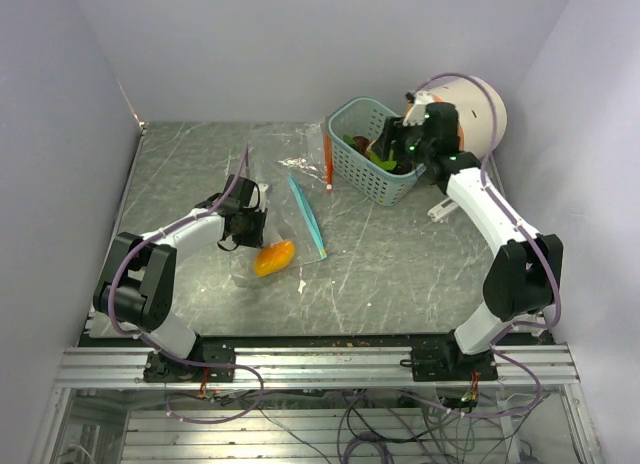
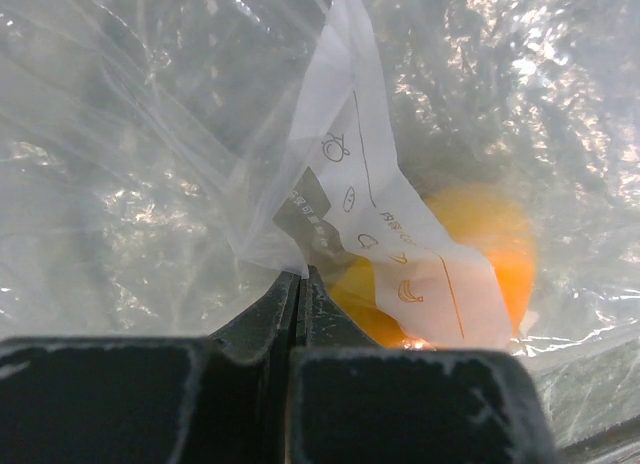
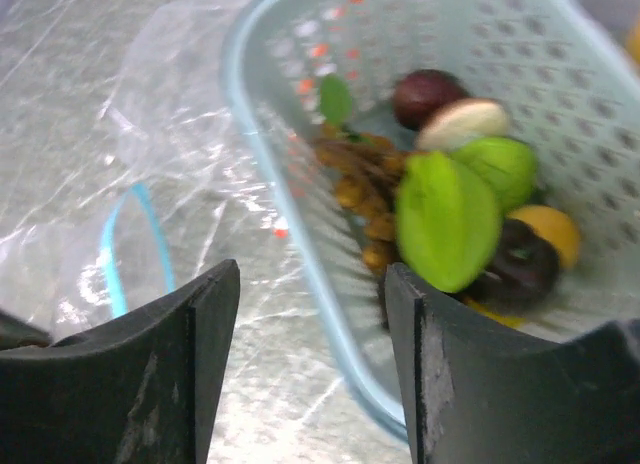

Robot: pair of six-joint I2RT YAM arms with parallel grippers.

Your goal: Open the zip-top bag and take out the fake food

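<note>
A clear zip top bag with a blue zipper lies mid-table, an orange fake food inside it. My left gripper is shut on the bag's plastic near a printed white label, with the orange piece behind. My right gripper is over the near-left rim of the grey basket, fingers apart, nothing seen between them. The basket holds several fake foods, among them a green one.
Another clear bag with an orange zipper lies left of the basket. A white cylinder stands at the back right. The near-right table is clear.
</note>
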